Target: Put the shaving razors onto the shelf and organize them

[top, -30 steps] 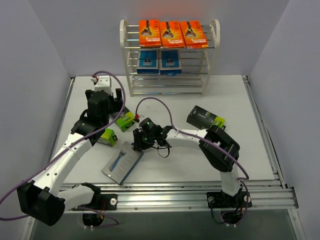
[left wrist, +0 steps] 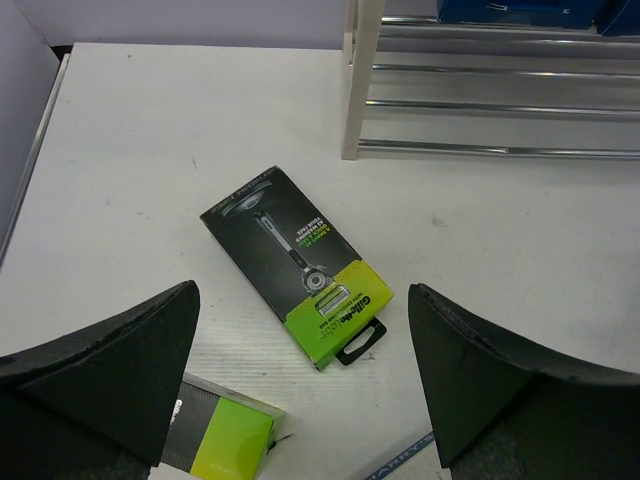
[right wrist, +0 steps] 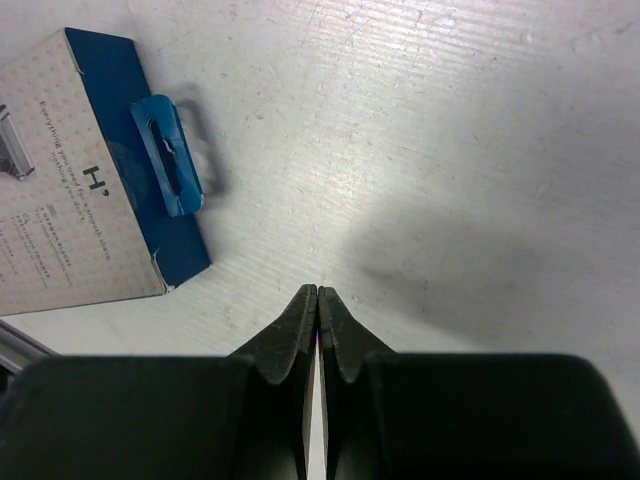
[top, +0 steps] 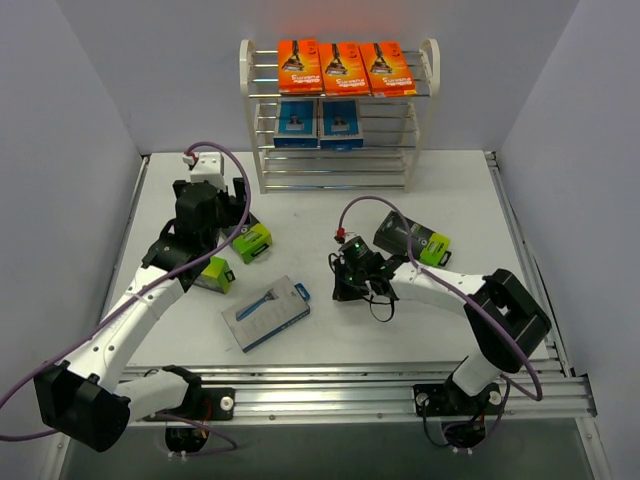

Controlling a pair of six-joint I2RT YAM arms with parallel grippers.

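Observation:
A white razor box with blue handle [top: 266,313] lies flat at the front centre; in the right wrist view its tab end [right wrist: 80,180] is at upper left. My right gripper [top: 345,288] is shut over bare table just right of it. My left gripper [top: 210,190] stands open above green Gillette boxes [top: 251,240] [left wrist: 300,265]. Another green-black box [top: 405,238] lies at the right.
A rack [top: 432,70] at the back holds three orange boxes [top: 342,68] on top and two blue boxes [top: 297,123] on the middle level; its bottom level is bare.
My right gripper has moved rightward, and the white box has shifted right and rotated a little with it, now lying apart from the gripper. The left arm has stayed still.

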